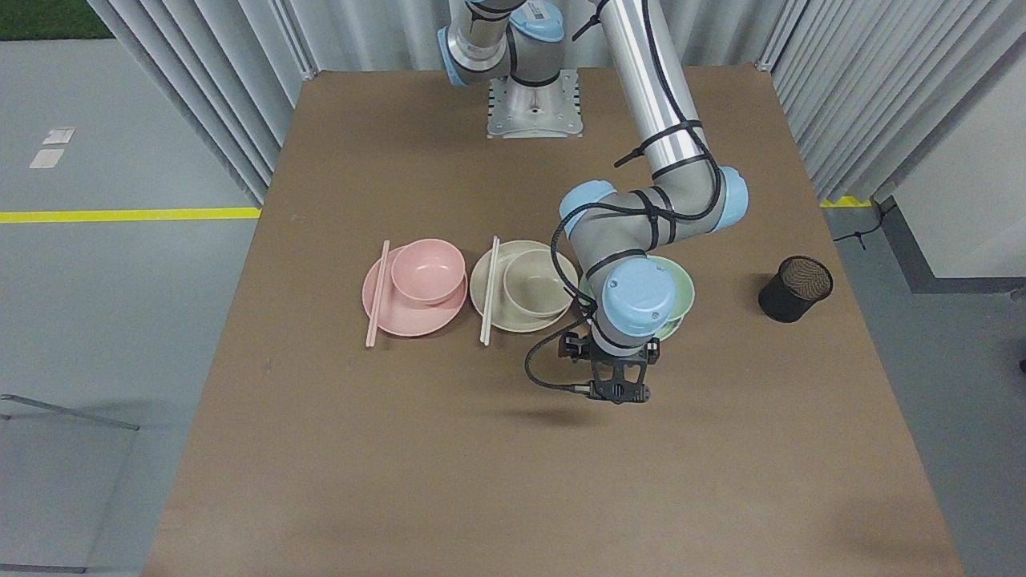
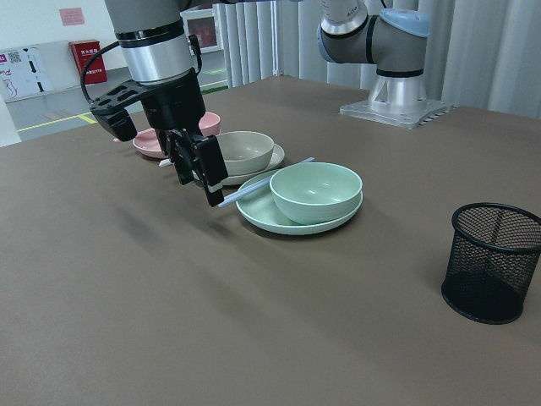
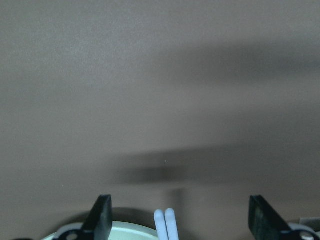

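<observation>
My gripper is open, its two black fingers apart above the table beside a pair of light blue chopsticks [image 3: 167, 225]. In the left view the gripper [image 2: 203, 190] is low at the near end of these chopsticks [image 2: 241, 193], which lie on a mint plate [image 2: 287, 227] next to a mint bowl [image 2: 314, 190]. A cream bowl [image 1: 539, 284] on a cream plate with chopsticks [image 1: 490, 288] and a pink bowl [image 1: 429, 271] on a pink plate with chopsticks [image 1: 377, 293] stand to the left in the front view.
A black mesh cup [image 1: 795, 288] stands alone on the right of the table [image 1: 462, 462]. The near part of the table is clear. The base of my own arm [image 1: 534, 115] stands at the back.
</observation>
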